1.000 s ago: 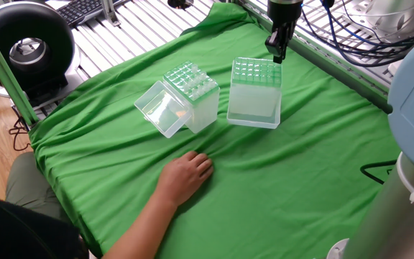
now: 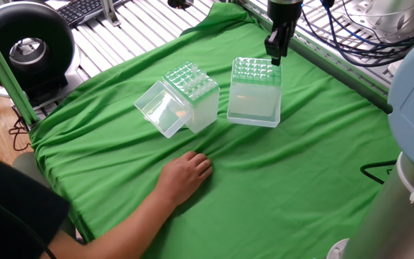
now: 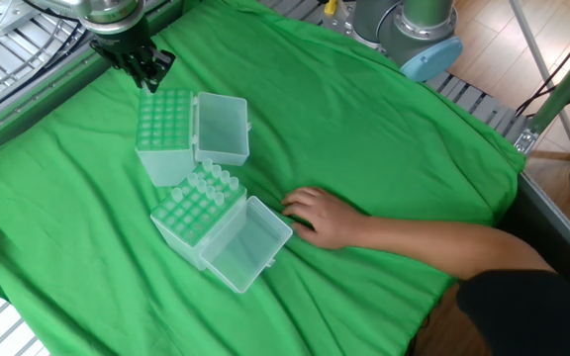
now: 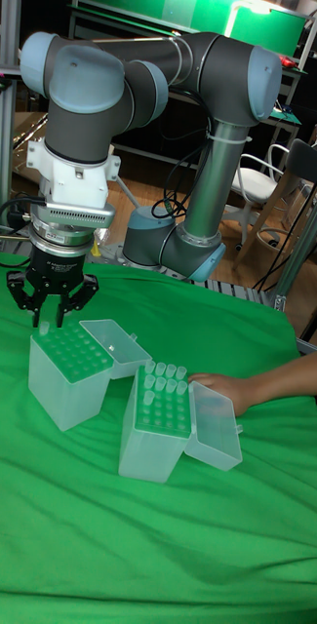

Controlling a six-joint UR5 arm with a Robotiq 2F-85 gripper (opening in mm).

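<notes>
Two clear tip boxes with green racks stand on the green cloth, their lids hanging open. In the third exterior view, my black gripper (image 4: pixel 49 318) is above the far left corner of the left box (image 4: pixel 71 387), its fingers apart. A single pale tip (image 4: pixel 44 327) stands in that corner between or just below the fingertips; contact cannot be made out. The rest of that rack looks empty. The other box (image 4: pixel 154 448) holds several clear tips (image 4: pixel 168 376) in its far rows. In the second exterior view, the gripper (image 3: pixel 153 87) is at the first box's outer corner.
A person's hand (image 3: pixel 323 216) rests on the cloth close to the tip-filled box's open lid (image 3: pixel 248 244). The arm's base (image 2: pixel 408 208) stands at the right. Bare cloth (image 2: pixel 286 194) lies in front of the boxes.
My gripper's fingers have shifted slightly and look a little wider apart at the box corner. The person's sleeve has moved a little; both boxes stay in place.
</notes>
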